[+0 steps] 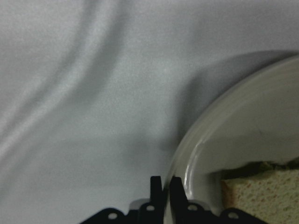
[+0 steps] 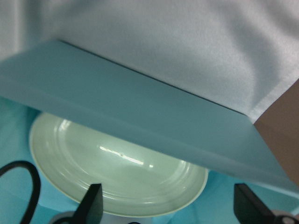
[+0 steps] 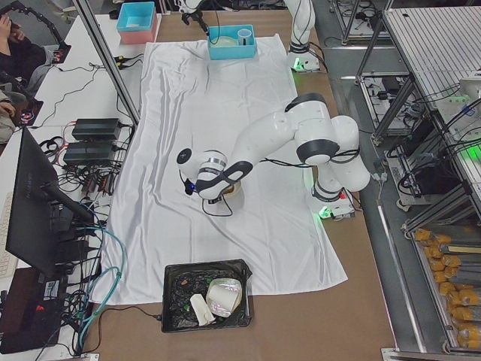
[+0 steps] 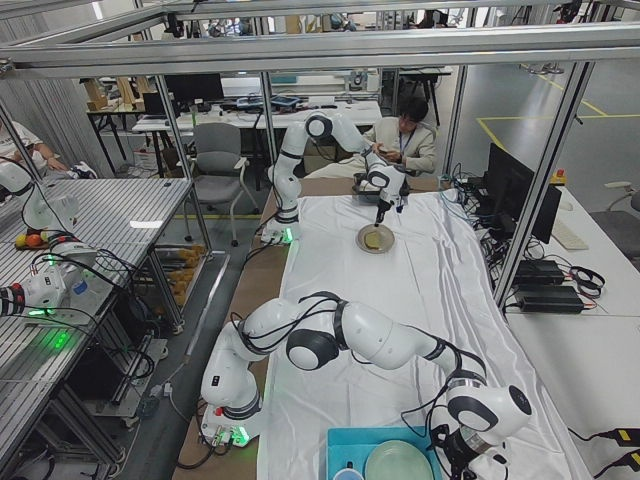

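Note:
A round plate (image 4: 362,240) with a piece of bread (image 1: 261,196) on it lies on the white cloth (image 4: 340,280). My left gripper is at the plate's rim, its fingers close together with the rim between them. A blue bin (image 2: 131,107) holds a pale green plate (image 2: 117,172) and a cup (image 4: 348,474). My right gripper is open above the bin's edge, with nothing seen between its fingers.
A black tray (image 3: 180,316) with white items stands beyond the cloth's end. A monitor (image 3: 41,203) and cables line one side. Much of the cloth is clear.

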